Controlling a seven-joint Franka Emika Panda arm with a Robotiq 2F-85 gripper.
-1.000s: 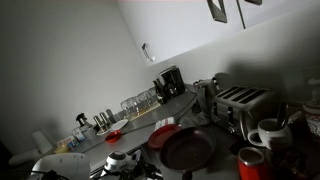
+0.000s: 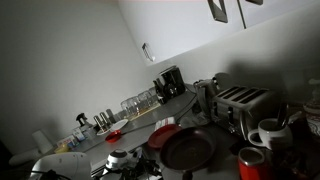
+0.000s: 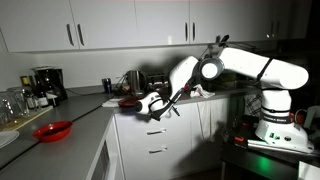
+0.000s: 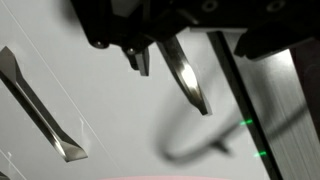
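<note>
In the wrist view my gripper is at the top, open in front of a white drawer front. A metal handle shows between its dark fingers, its upper end hidden behind the gripper. Further left is a second metal handle, clear of the fingers. Exterior view 2 has the white arm reaching from the right to the white drawers under the counter. The gripper's end is small and dark there, so contact with a handle cannot be told.
On the counter are a dark frying pan, a toaster, a white mug and a red can. A red bowl sits at the counter's left. The grey floor before the drawers is clear.
</note>
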